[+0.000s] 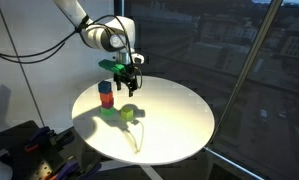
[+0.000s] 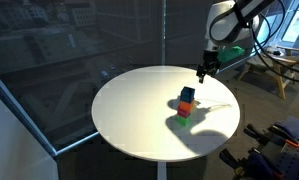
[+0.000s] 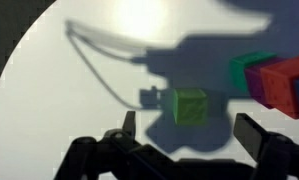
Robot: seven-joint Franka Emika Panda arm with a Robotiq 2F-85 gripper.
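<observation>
A loose green block (image 3: 190, 106) sits on the white table, in the wrist view between the two fingers and a little beyond their tips. My gripper is open above it, holding nothing. Exterior view 1 has the same loose block (image 1: 127, 113) below my gripper (image 1: 127, 88), with a clear gap. Beside it stands an upright stack: a blue block (image 1: 105, 87) on top, red (image 1: 107, 100) beneath, green (image 1: 108, 111) at the base. In the wrist view a purple layer (image 3: 257, 85) shows between green and red. The stack seems to hide the loose block in exterior view 2.
The stack's red block (image 3: 285, 85) is close to the right finger's side in the wrist view. Bare surface covers most of the round table (image 2: 134, 115). Cables (image 1: 44, 53) hang from the arm.
</observation>
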